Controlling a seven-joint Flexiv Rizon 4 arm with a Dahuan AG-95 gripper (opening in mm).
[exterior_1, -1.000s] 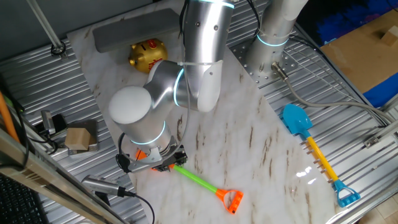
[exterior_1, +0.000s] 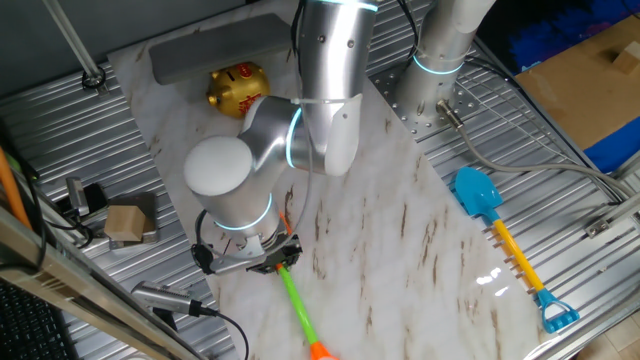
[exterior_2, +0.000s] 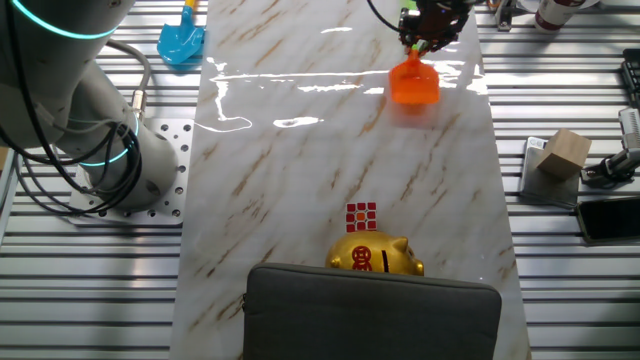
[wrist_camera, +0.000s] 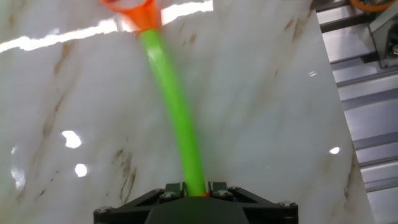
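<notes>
A toy shovel with a green shaft (wrist_camera: 177, 121) and orange ends runs from my gripper up and slightly left in the wrist view. The fingers close on both sides of its shaft, near an orange part. In exterior view 1 the gripper (exterior_1: 277, 263) is low over the marble board, with the shaft (exterior_1: 298, 305) pointing to the front edge and the orange handle (exterior_1: 320, 351) cut off there. Exterior view 2 shows the orange blade (exterior_2: 414, 83) beside the gripper; whether it touches the board is unclear.
A blue shovel with a yellow shaft (exterior_1: 515, 255) lies at the right. The gold piggy bank (exterior_2: 372, 252), Rubik's cube (exterior_2: 361, 217) and grey case (exterior_2: 370, 315) occupy one end of the board. A wooden block (exterior_2: 564, 154) sits off the board. The board's middle is clear.
The shovel's handle end has swung left, toward the front edge in exterior view 1, turning about the gripper. The arm has shifted only slightly to the right.
</notes>
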